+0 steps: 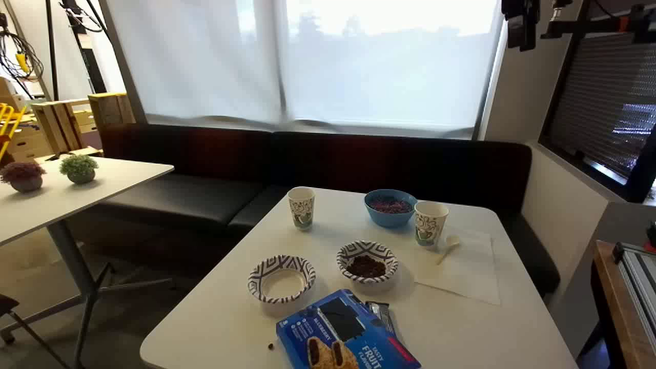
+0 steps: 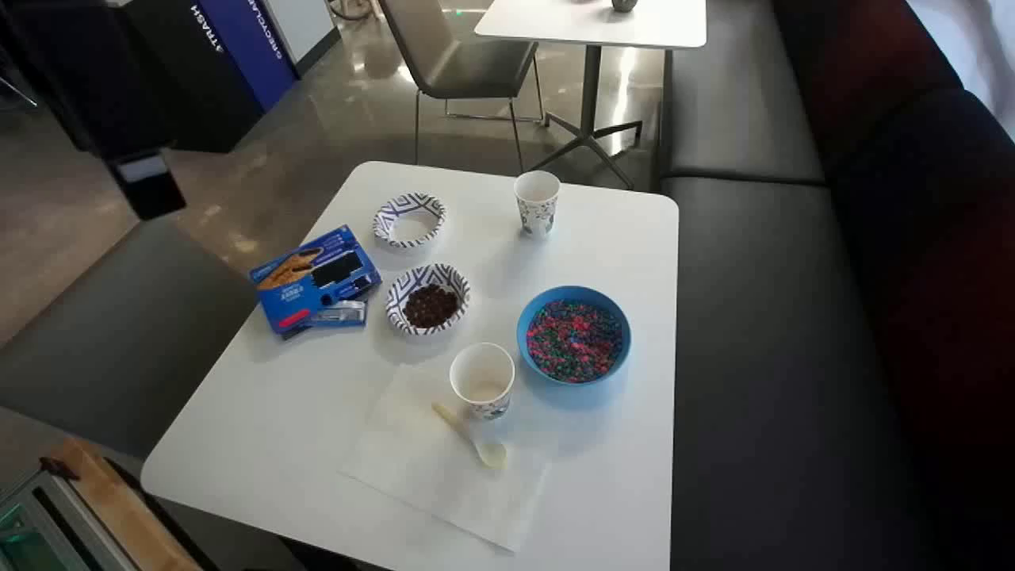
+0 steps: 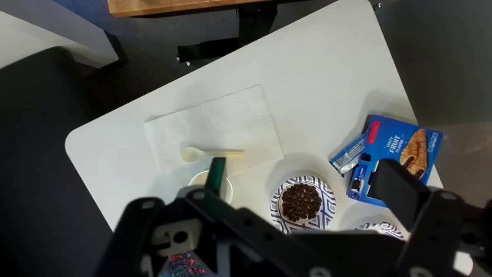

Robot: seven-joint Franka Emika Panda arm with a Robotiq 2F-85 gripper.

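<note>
High above the white table, my gripper is open, its two fingers wide apart with the tabletop and a bowl of dark beans far below between them in the wrist view. A patterned bowl of dark beans [image 2: 430, 300] sits mid-table, beside an empty patterned bowl [image 2: 410, 220]. The blue bowl [image 2: 573, 335] holds small multicoloured pieces. One paper cup [image 2: 482, 381] stands near it, at the napkin's edge; another paper cup [image 2: 538, 204] is farther off. A pale spoon [image 3: 212, 153] lies on the white napkin [image 3: 221, 120]. My gripper's dark parts partly cover the near cup and bowls in the wrist view.
An open blue snack box [image 1: 347, 332] lies near one table edge, a wrapped bar [image 3: 351, 154] poking out beside it. One small dark bit [image 1: 270, 346] rests on the table [image 2: 266, 419]. Bench seating [image 2: 761, 333] borders the table; bare tabletop surrounds the napkin.
</note>
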